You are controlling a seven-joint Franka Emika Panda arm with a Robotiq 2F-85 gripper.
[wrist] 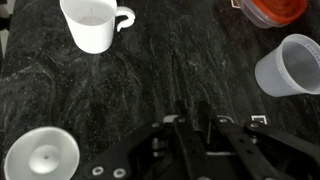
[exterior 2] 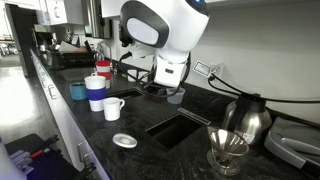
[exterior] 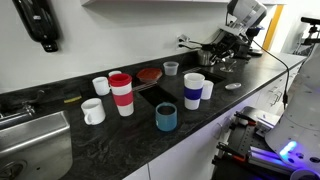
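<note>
My gripper shows at the bottom of the wrist view, its dark fingers close together and shut. Nothing can be made out between them. Dark counter lies beneath. In that view a white mug (wrist: 90, 28) stands upright at the top left with its handle to the right, and a round white lid (wrist: 42, 156) is at the lower left. A clear plastic cup (wrist: 288, 66) lies to the right, below a red-topped container (wrist: 280, 10). All of these are apart from the fingers. The arm hides much of the middle in exterior view 2.
A blue-and-white cup (exterior: 193, 92), a teal mug (exterior: 166, 118) and a tall red-and-white cup (exterior: 121, 94) stand along the counter. A metal kettle (exterior 2: 244, 121) and a glass dripper (exterior 2: 227, 150) are at the right. The sink (exterior: 35, 145) is at the far left.
</note>
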